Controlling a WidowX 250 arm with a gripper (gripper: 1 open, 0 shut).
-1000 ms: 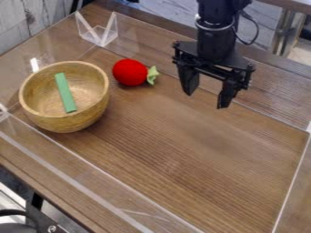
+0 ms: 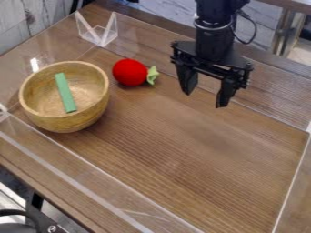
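Note:
My black gripper (image 2: 213, 76) hangs over the back right of the wooden table (image 2: 195, 164), its fingers apart with nothing visible between them. To its left a red round object (image 2: 129, 71) with a small green piece at its right lies on the wood. A wooden bowl (image 2: 83, 111) at the left holds a green bar (image 2: 65, 93).
A clear plastic V-shaped piece (image 2: 97, 27) stands at the back left. The front and right of the table are bare. A dark cable or arm part (image 2: 15, 220) shows at the lower left corner.

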